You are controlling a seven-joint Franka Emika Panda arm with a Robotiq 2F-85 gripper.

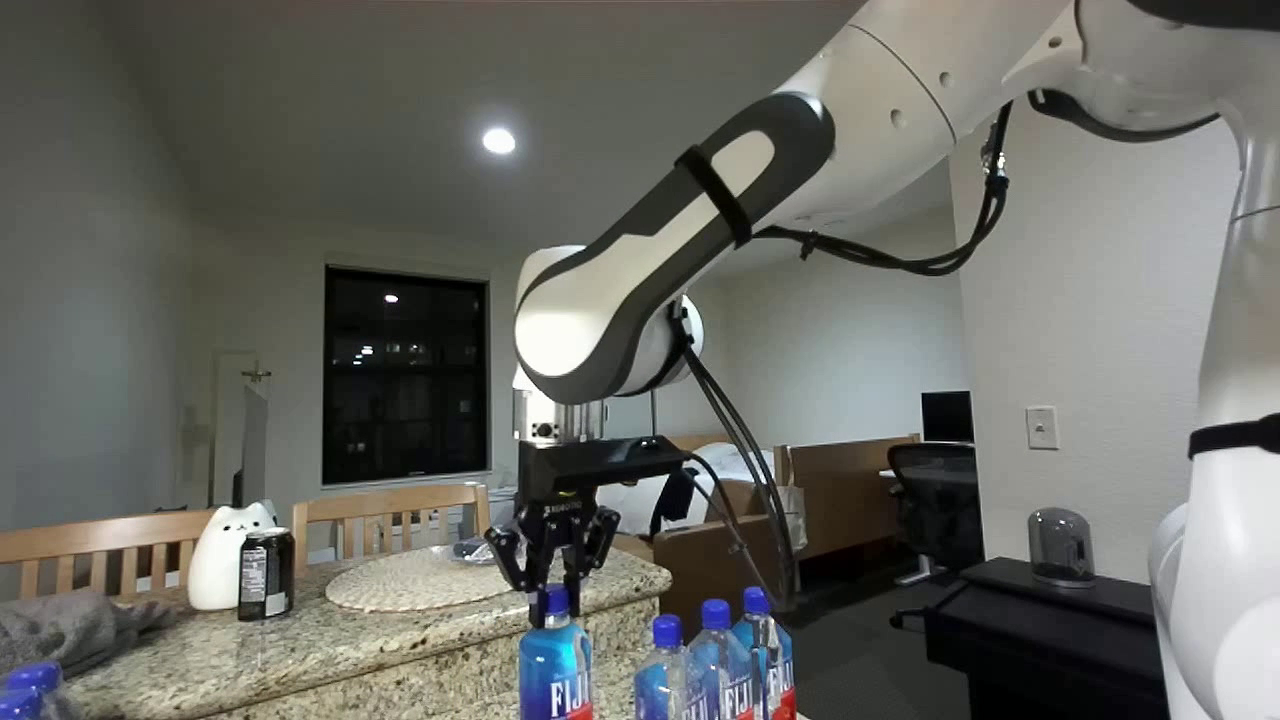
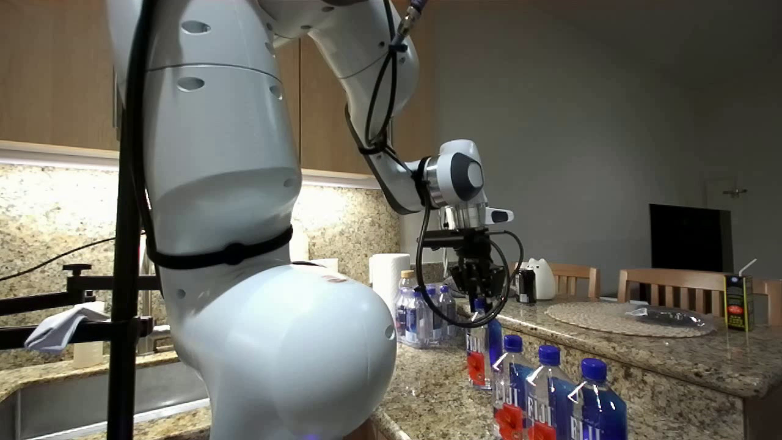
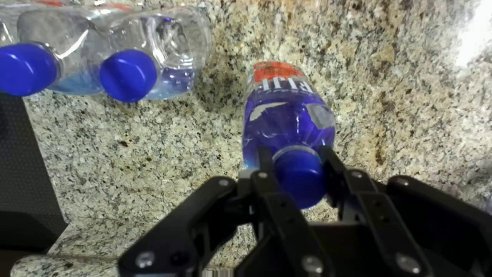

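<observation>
My gripper is shut on the blue cap of a Fiji water bottle, one finger on either side of the cap. In exterior view 1 this bottle hangs or stands upright under the gripper, left of a row of similar blue-capped bottles. Exterior view 2 has the held bottle beyond the row, with a visible gap in the wrist view between it and the nearest row bottle. Whether its base touches the counter, I cannot tell.
A pack of bottles stands farther back on the granite counter. The raised ledge carries a woven mat, a black can and a white cat figure. Bare counter lies on the wrist view's right.
</observation>
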